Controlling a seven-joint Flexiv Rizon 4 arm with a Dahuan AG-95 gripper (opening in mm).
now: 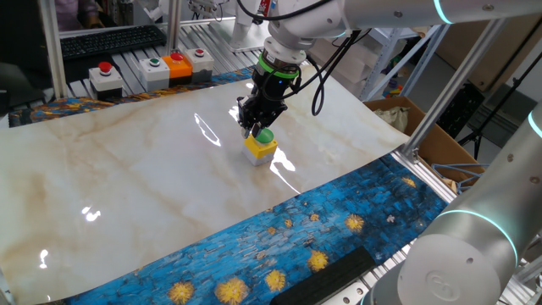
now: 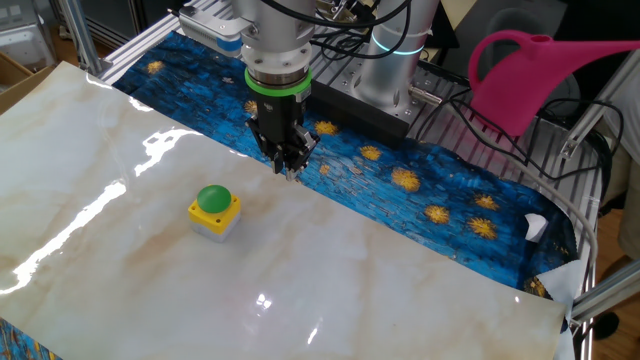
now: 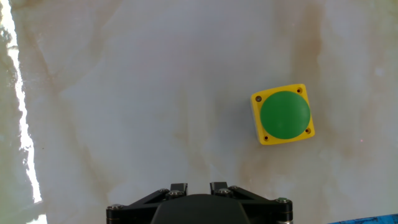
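A button box with a green domed top, yellow upper part and pale base stands upright on the marbled sheet; its green button (image 3: 285, 115) is right of centre in the wrist view. In exterior view 2 the button box (image 2: 214, 212) sits apart from my gripper (image 2: 285, 172), which hangs above the sheet to the box's right. Exterior view 1 shows the gripper (image 1: 251, 133) overlapping the box's yellow top (image 1: 261, 149) by line of sight. At the wrist view's lower edge, my gripper has a narrow gap between its fingertips, with nothing in it.
Several other button boxes (image 1: 155, 74) stand behind the sheet, near a keyboard (image 1: 110, 42). A pink watering can (image 2: 525, 80) is beside the robot's base. Most of the marbled sheet (image 1: 135, 186) is bare, and a blue floral cloth (image 1: 313, 229) borders it.
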